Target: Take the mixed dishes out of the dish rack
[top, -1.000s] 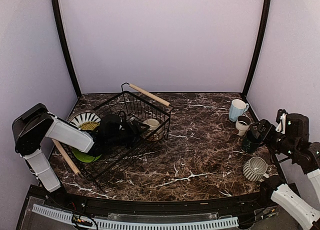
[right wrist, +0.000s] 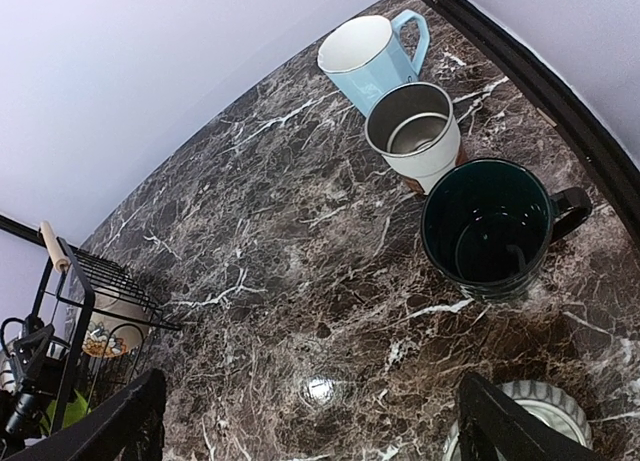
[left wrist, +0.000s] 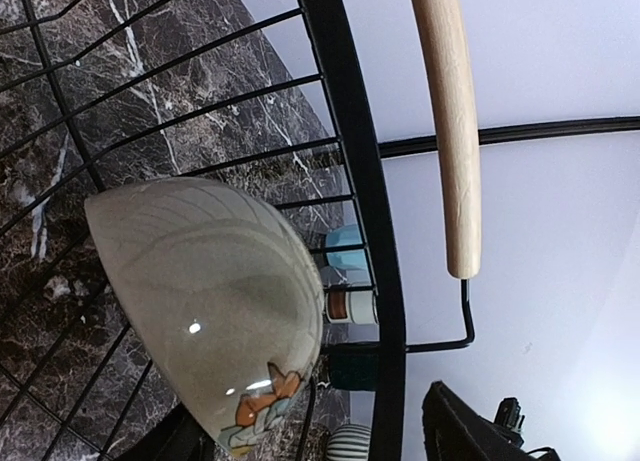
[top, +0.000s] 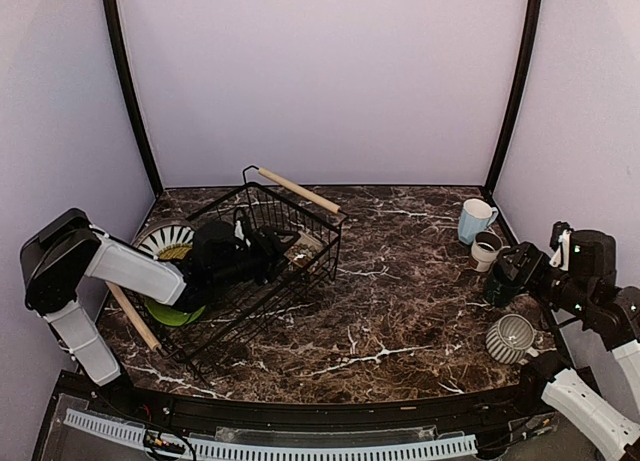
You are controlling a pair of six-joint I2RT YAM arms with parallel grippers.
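In the wire dish rack (top: 262,306), my left gripper is around the lower end of a tilted cream cup (left wrist: 205,281) with a floral decal; its fingers are part open, and whether they touch the cup is unclear. Plates (top: 172,241) and a green dish (top: 172,313) are at the rack's left, partly under the arm. My right gripper hangs open at the right, near mugs on the counter: light blue (right wrist: 362,56), white-and-brown (right wrist: 420,151), dark green (right wrist: 485,231) and ribbed (top: 510,339).
The marble counter (top: 390,311) is clear between rack and mugs. The rack's wooden handle (left wrist: 452,131) rises above the cup. Walls close in the back and both sides.
My left gripper has shifted slightly, and the cream cup in the rack has tilted from how it sat a second ago. The right arm is almost unchanged.
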